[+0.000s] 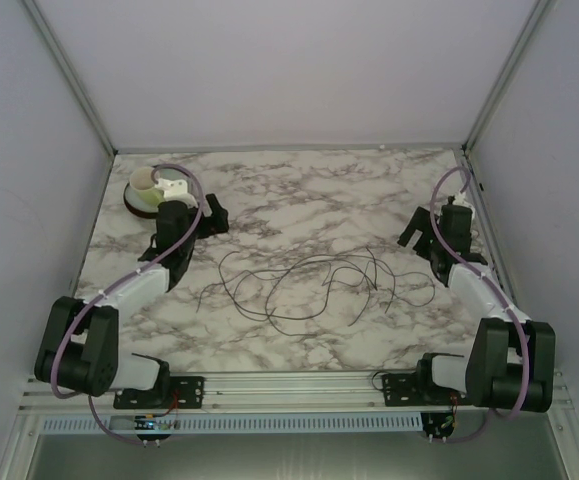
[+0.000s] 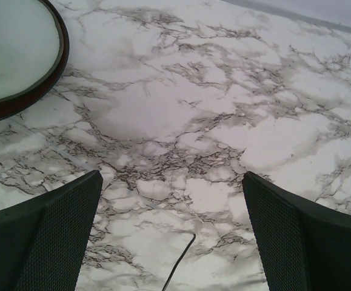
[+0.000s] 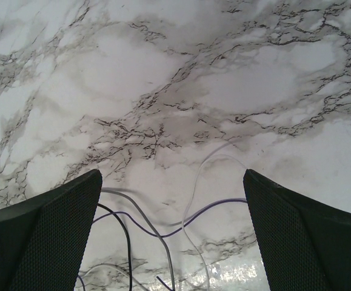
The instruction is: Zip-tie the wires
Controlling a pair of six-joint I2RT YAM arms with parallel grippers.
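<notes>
Several thin wires [image 1: 291,317] lie loosely tangled over the front middle of the marble table. In the left wrist view a single black wire end [image 2: 181,259] shows low in the frame; the right wrist view shows a grey wire [image 3: 146,217], a purple wire [image 3: 214,205] and others crossing. My left gripper [image 1: 221,217] is open above the table, behind and left of the tangle, its fingers [image 2: 60,233] wide apart and empty. My right gripper [image 1: 409,233] also stands open and empty, over bare table behind the tangle's right end. No zip tie can be made out.
At the back left, beside my left arm, a round dish [image 1: 132,206] holds a pale greenish cup [image 1: 144,183]. The back middle of the table is bare. Walls close in the left, right and back sides.
</notes>
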